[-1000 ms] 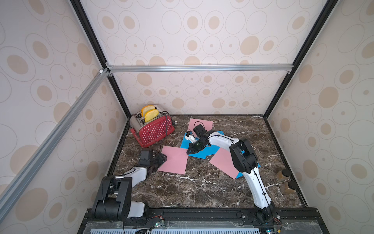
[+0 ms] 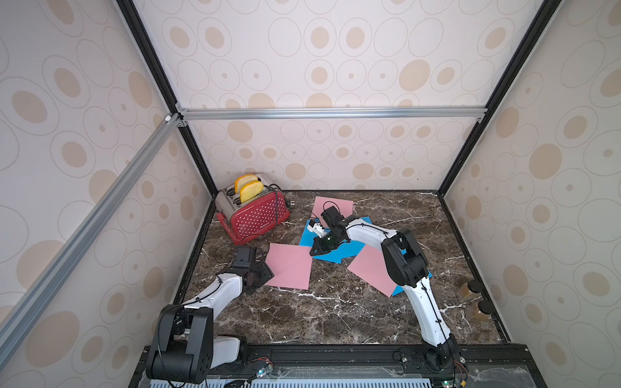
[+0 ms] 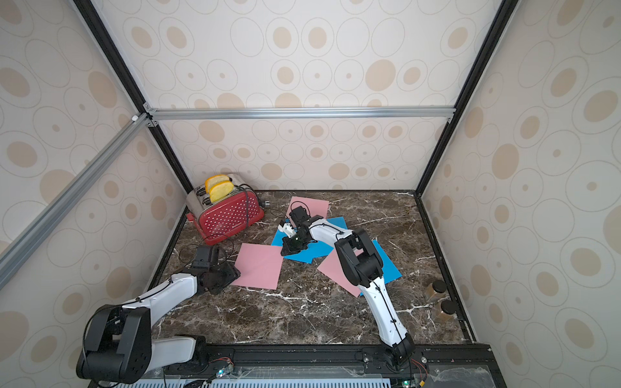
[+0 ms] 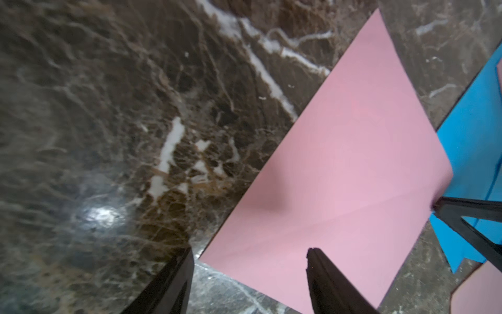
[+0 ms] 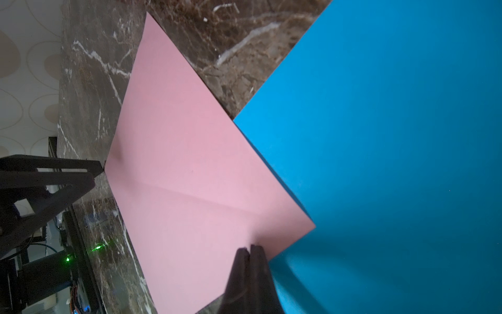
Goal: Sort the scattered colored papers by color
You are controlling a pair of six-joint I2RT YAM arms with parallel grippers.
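Observation:
A light pink paper (image 4: pixel 324 172) spans the gap between my two grippers. In the left wrist view my left gripper is open, fingers apart over the paper's near edge with nothing gripped. My right gripper is shut at the opposite edge, apparently pinching the pink sheet near a corner; a faint crease runs across it. Blue paper (image 5: pixel 392 130) lies beneath and beyond that corner. Another pink paper (image 2: pixel 372 271) lies under the right arm, overlapping blue paper (image 3: pixel 386 262). One more pink sheet (image 2: pixel 339 205) is at the back, partly hidden by the right gripper.
A red dotted toaster (image 2: pixel 255 216) with yellow slices (image 2: pixel 249 187) and a cable stands at the back left. Two dark-lidded jars (image 2: pixel 478 310) are at the right edge. Bare marble (image 2: pixel 336 317) is free along the front and far right.
My left gripper has drawn slightly left and toward the front. The near pink paper has shifted a little, its left edge now clearer of the gripper. My right arm stays still.

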